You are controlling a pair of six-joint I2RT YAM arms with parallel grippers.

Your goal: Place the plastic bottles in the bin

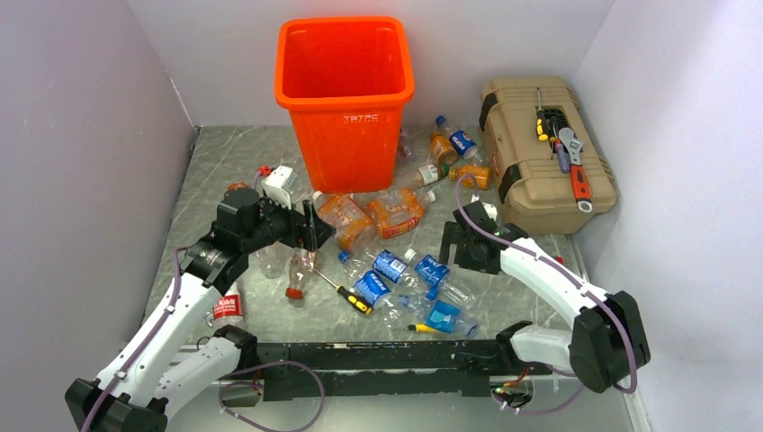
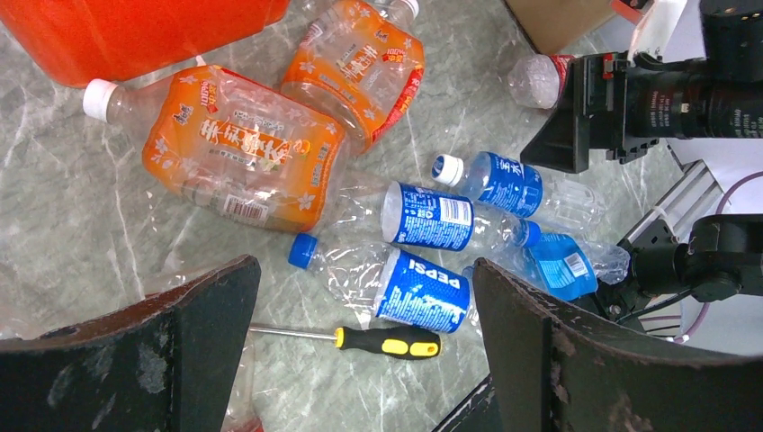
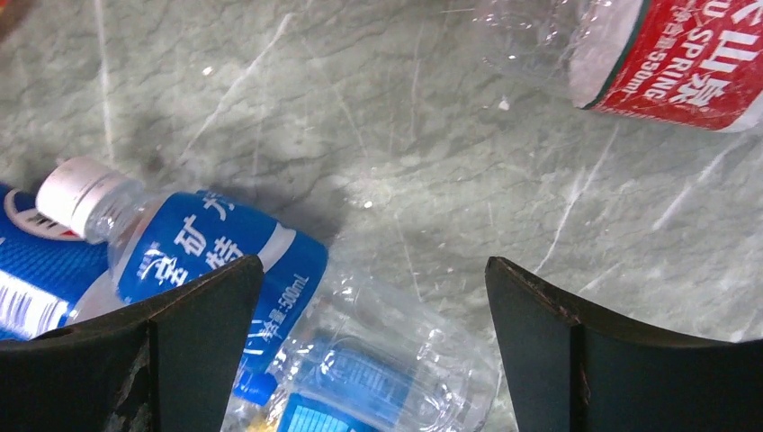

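Note:
Plastic bottles cover the table: orange-label bottles (image 1: 393,212) (image 2: 238,148), blue-label bottles (image 1: 430,270) (image 3: 216,243), a red-label bottle (image 1: 227,306), and others behind. The orange bin (image 1: 345,139) stands at the back; what it holds is not visible. My left gripper (image 1: 310,228) is open above the left-middle bottles, nothing between its fingers. My right gripper (image 1: 454,243) is open low at the right, between blue-label bottles and a red-label bottle (image 3: 675,63), with bare table between its fingertips.
A tan toolbox (image 1: 549,207) with tools on top stands at the right. A screwdriver (image 1: 354,297) lies among the bottles, another yellow-handled item (image 1: 423,328) near the front edge. Walls enclose the back and sides; bare table (image 1: 193,216) shows at far left.

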